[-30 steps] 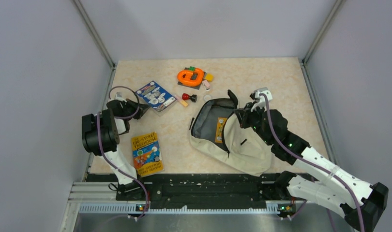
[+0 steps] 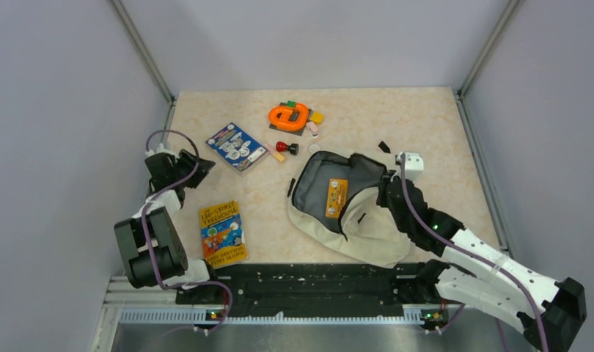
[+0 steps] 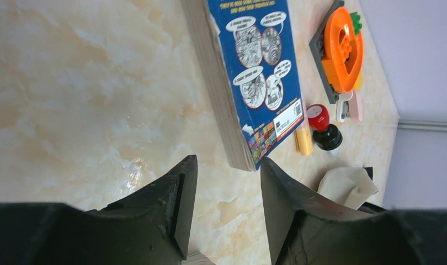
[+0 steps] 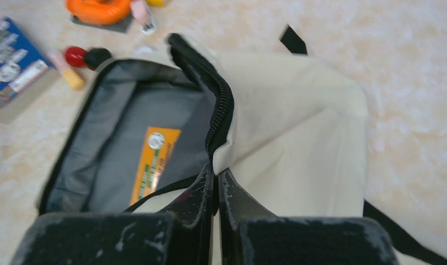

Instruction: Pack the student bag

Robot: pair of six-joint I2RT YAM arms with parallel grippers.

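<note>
The cream bag point(image 2: 338, 235) lies open at the centre right, its grey inside showing an orange item point(image 2: 336, 196). My right gripper is shut on the bag's dark zipped edge point(image 4: 220, 110), which stands raised. My left gripper is part open and empty at the table's left, beside a thick blue book point(image 3: 260, 72). A yellow treehouse book point(image 2: 222, 246) lies at the front left.
An orange toy point(image 2: 279, 115), yellow block point(image 2: 317, 117), pink item point(image 2: 312, 127), red-and-black object point(image 2: 287, 147) and peach stick point(image 2: 275, 152) lie at the back. The right part of the table point(image 2: 448, 132) is mostly clear.
My left gripper has drawn back leftward from the blue book. My right gripper has moved right with the bag's edge, pulling it over.
</note>
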